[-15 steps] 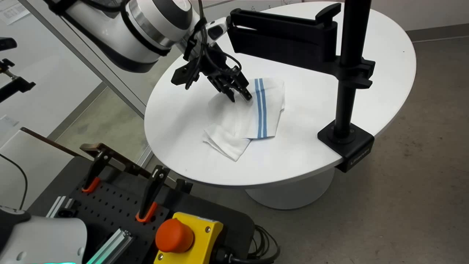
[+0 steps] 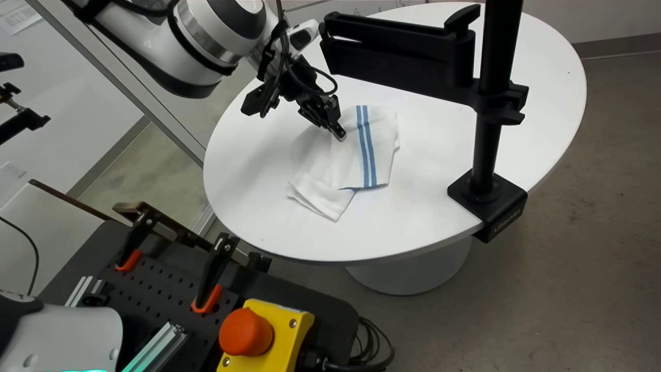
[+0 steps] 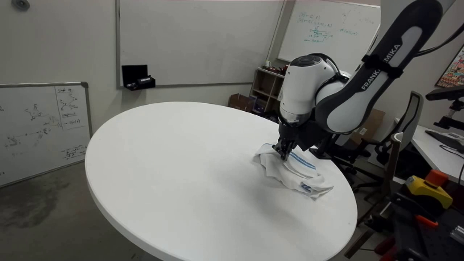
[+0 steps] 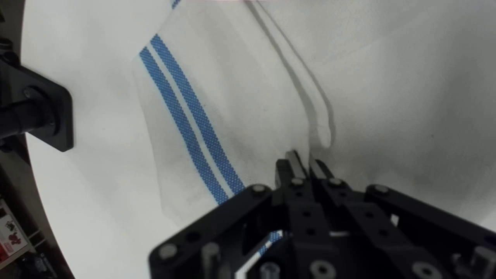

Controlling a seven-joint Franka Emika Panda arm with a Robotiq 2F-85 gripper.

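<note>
A white towel (image 2: pixel 378 155) with two blue stripes lies folded over itself on the round white table (image 2: pixel 260 217). My gripper (image 2: pixel 339 136) reaches down to the towel's inner fold, at the side away from the stripes. In the wrist view the fingers (image 4: pixel 296 165) are shut, and the edge of the towel's upper layer (image 4: pixel 260 111) runs in between the tips, so a thin pinch of cloth is held. In exterior view 2 the gripper (image 3: pixel 283 154) touches the towel (image 3: pixel 282 172), which has a rumpled near edge; the arm hides part of it.
A black post (image 2: pixel 489 136) is clamped to the table's edge, its folded arm (image 2: pixel 396 56) jutting out near the robot. The far part of the tabletop (image 3: pixel 174 152) is bare. A yellow box with a red button (image 2: pixel 272 335) sits off the table.
The fingers, apart a second ago, have come together on the cloth. In exterior view 1 the gripper is slightly further left, and the towel has shifted a little toward the top of the view.
</note>
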